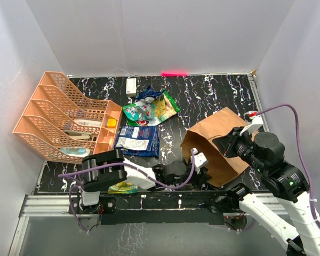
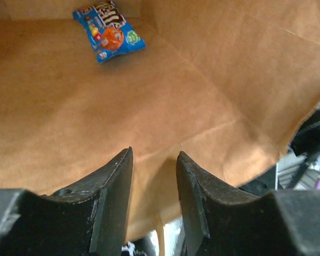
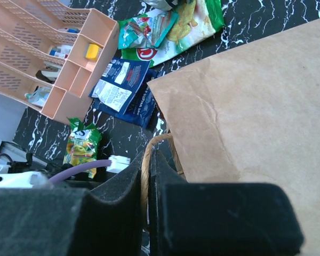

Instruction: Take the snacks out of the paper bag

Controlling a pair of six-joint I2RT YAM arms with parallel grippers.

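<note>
The brown paper bag [image 1: 218,122] lies on its side with its mouth facing left. My right gripper is shut on its twisted handle [image 3: 145,176], above the bag. My left gripper is at the mouth, fingers part open, nothing seen between them. Inside, at the back, lies a blue M&M's packet [image 2: 111,37]. Outside lie green chip packets [image 1: 168,109], dark blue packets [image 1: 138,138] and a green-yellow packet [image 3: 82,141].
An orange organiser [image 1: 53,128] stands at the left with small items in it. A small white box [image 1: 131,87] lies at the back. Bare dark table shows behind the bag and packets.
</note>
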